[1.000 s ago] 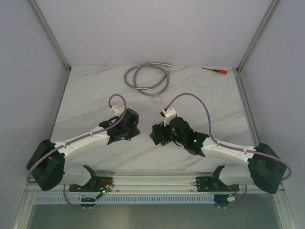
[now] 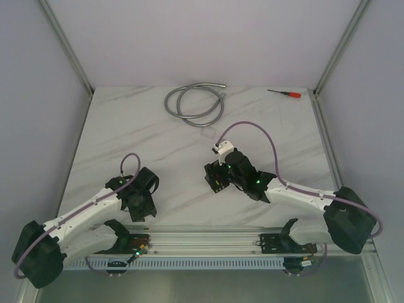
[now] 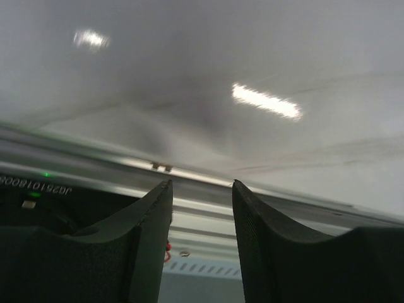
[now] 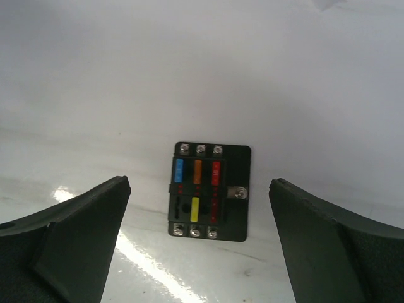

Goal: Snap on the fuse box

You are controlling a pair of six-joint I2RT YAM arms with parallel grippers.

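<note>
The fuse box (image 4: 227,202) lies flat on the marble table, a small black block with coloured fuses and screw terminals. My right gripper is above it, open, the box framed between its fingers with space around it; from the top view the arm partly covers the box (image 2: 216,184). My left gripper (image 2: 141,212) is at the lower left near the table's front rail. In the left wrist view its fingers (image 3: 142,243) stand part open with nothing between them, over bare table and rail.
A coiled grey hose (image 2: 169,103) lies at the back middle. A red-handled screwdriver (image 2: 291,95) is at the back right. The front rail (image 2: 189,233) runs along the near edge. The table between the hose and the arms is mostly clear.
My left arm has drawn back from the middle towards the front left edge. The right gripper has shifted slightly, staying over the fuse box.
</note>
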